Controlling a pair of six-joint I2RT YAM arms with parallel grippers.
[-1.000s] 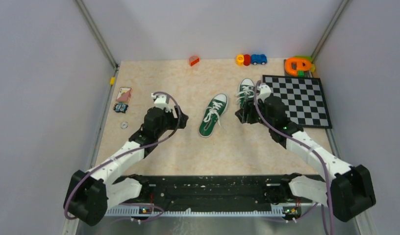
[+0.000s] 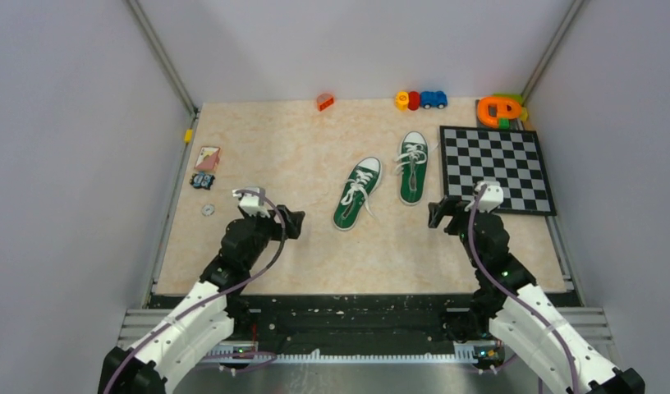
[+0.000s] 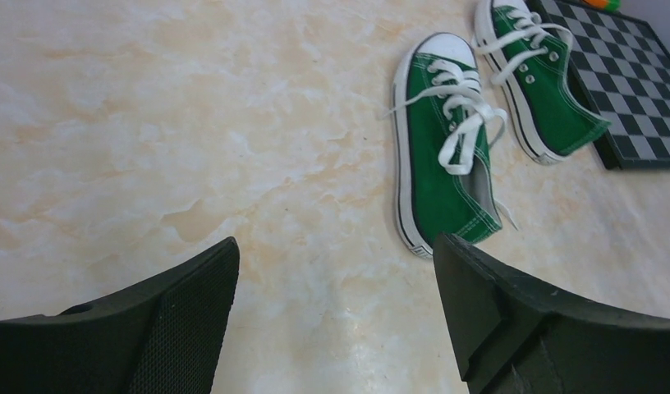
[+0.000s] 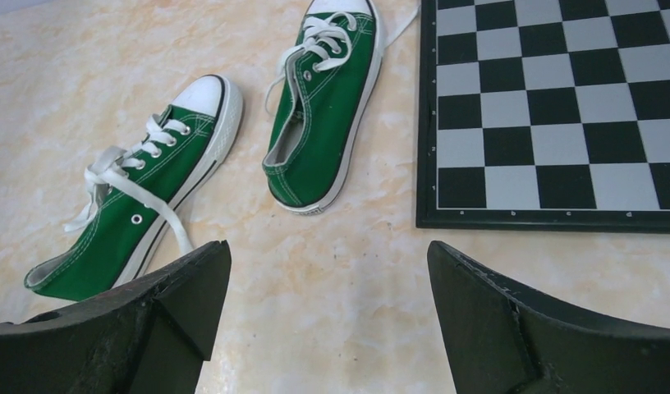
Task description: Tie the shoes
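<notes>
Two green canvas shoes with white toes and white laces lie near the table's middle. The left shoe (image 2: 346,215) points up and to the right; its laces (image 3: 461,150) bunch in a loop over the tongue, with loose ends hanging at both sides. Farther back, the right shoe (image 2: 419,181) has laces (image 4: 325,37) threaded at the front, ends trailing to either side. My left gripper (image 2: 295,224) is to the left of the left shoe, open and empty. Open and empty too, my right gripper (image 2: 439,213) is just right of the right shoe's heel. Neither touches a shoe.
A checkered board (image 2: 526,202) lies by the right edge, partly under my right arm in the top view. Toys, including a blue car (image 2: 434,99) and an orange piece (image 2: 497,107), line the back. Small items sit at far left. The front centre is bare.
Both arms have drawn back toward their own sides, the right one uncovering the right shoe. Over the last second they shifted toward the front, the left one leftward and the right one well rightward. The shoes have not moved.
</notes>
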